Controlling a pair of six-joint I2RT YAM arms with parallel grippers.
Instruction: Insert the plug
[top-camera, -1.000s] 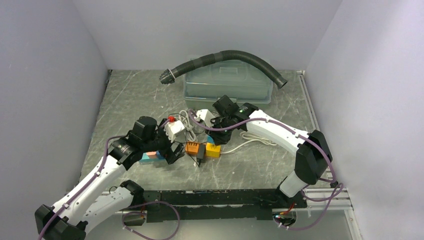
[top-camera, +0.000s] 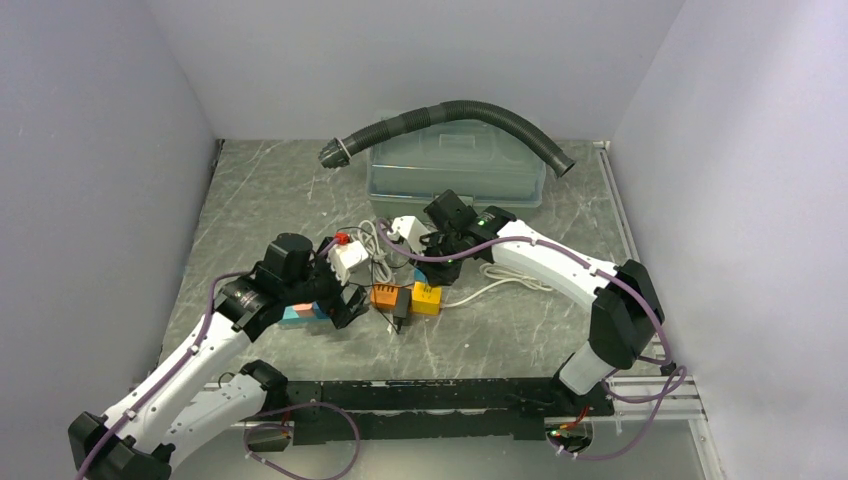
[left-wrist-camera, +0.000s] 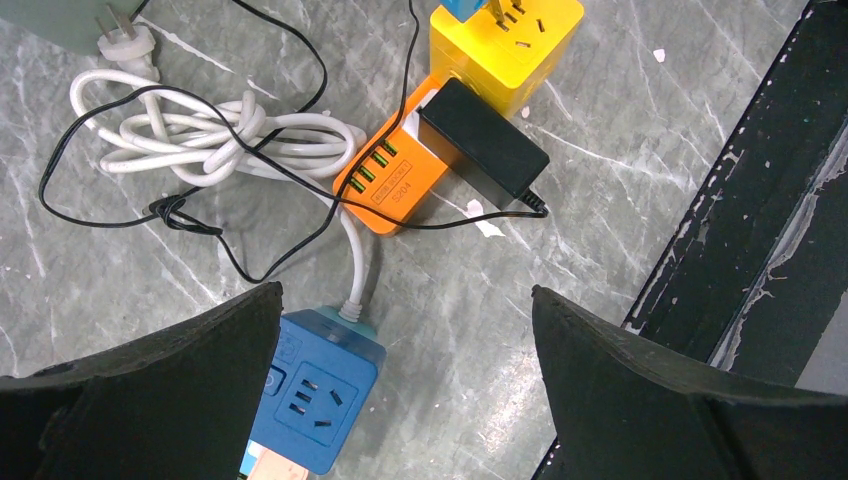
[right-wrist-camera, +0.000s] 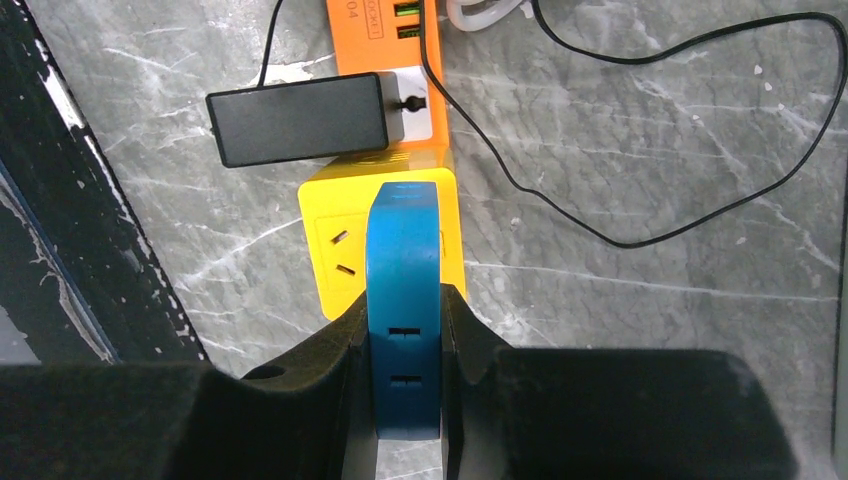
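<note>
A blue plug (right-wrist-camera: 403, 250) is clamped between the fingers of my right gripper, which is shut on it. The plug stands over the face of the yellow socket block (right-wrist-camera: 336, 222) and hides part of its slots. In the left wrist view a metal prong (left-wrist-camera: 497, 12) shows beside the plug, close to the block's slotted face; whether it enters a slot I cannot tell. My left gripper is open and empty, to the left of the yellow block in the top view.
An orange power strip (left-wrist-camera: 394, 185) adjoins the yellow block, with a black adapter (left-wrist-camera: 483, 140) plugged in. A blue socket block (left-wrist-camera: 318, 390) lies below my left gripper. Loose black cable (left-wrist-camera: 285, 175) and coiled white cable (left-wrist-camera: 200, 135) spread behind. A clear box (top-camera: 455, 165) stands at the back.
My right gripper and the blue plug have shifted very slightly toward the back, uncovering more of the yellow block. The left arm stays where it was.
</note>
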